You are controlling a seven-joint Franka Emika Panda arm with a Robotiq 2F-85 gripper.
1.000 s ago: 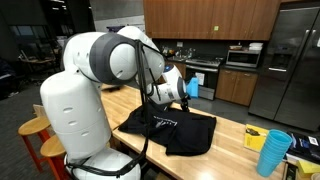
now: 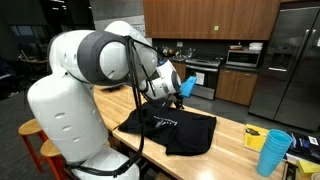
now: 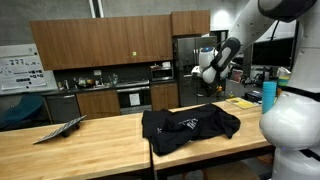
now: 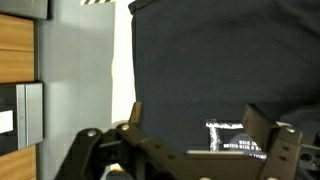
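A black garment [image 2: 185, 135] lies spread on the wooden table, with uneven edges and some folds. In exterior view 2 the same dark cloth [image 3: 185, 130] reaches across the table's right half. Seen from the wrist, the cloth [image 4: 210, 60] fills most of the picture, and a patch with white print [image 4: 235, 138] shows low on it. My gripper stands open above the garment, its two fingers wide apart and nothing held between them. How high the fingertips are over the cloth is hard to tell.
A stack of blue cups [image 2: 273, 153] stands at the table's right end, beside a yellow item [image 2: 256, 138] and other small things. Stools [image 2: 38, 140] line the left side. Bare table [image 3: 75, 145] stretches left of the cloth in exterior view 2.
My wrist has tilted and shifted slightly left in exterior view 1. No clear movement of the garment shows.
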